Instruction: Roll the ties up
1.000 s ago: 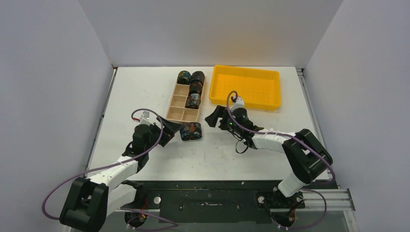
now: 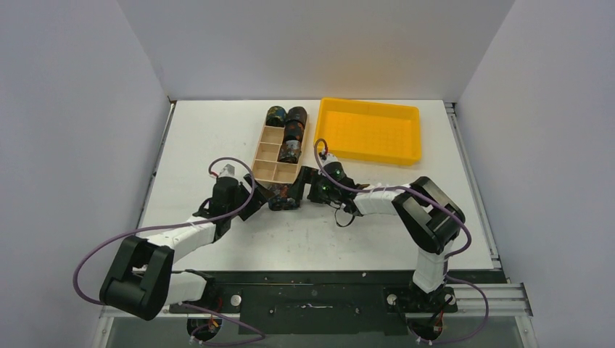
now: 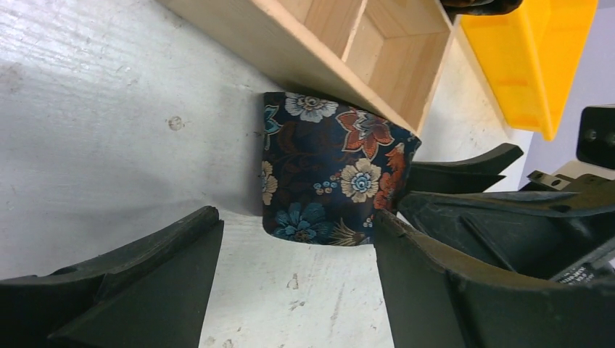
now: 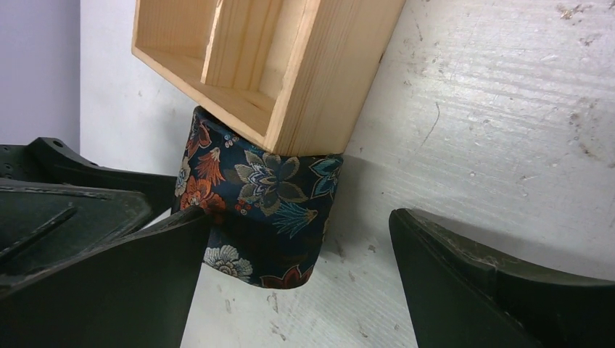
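Note:
A dark rolled tie with a floral pattern [image 3: 326, 167] lies on the white table, against the near end of the wooden divided box [image 2: 275, 171]. My left gripper is open just in front of it; its left finger [image 3: 196, 239] stands clear of the roll, and the other overlaps the roll's lower corner. My right gripper is open too, with one finger [image 4: 174, 239] covering part of the roll and the other apart on the far side. From above, the two grippers flank the roll [image 2: 284, 197]; whether they touch it I cannot tell.
Several dark rolled ties [image 2: 293, 131] fill compartments at the back and right of the box; others are empty. An empty yellow bin [image 2: 370, 152] stands at the back right. The table's front and far left are clear.
My right gripper has moved left to the roll's right side. My left gripper has shifted slightly right and down along the roll's left. The roll has moved a little to the left.

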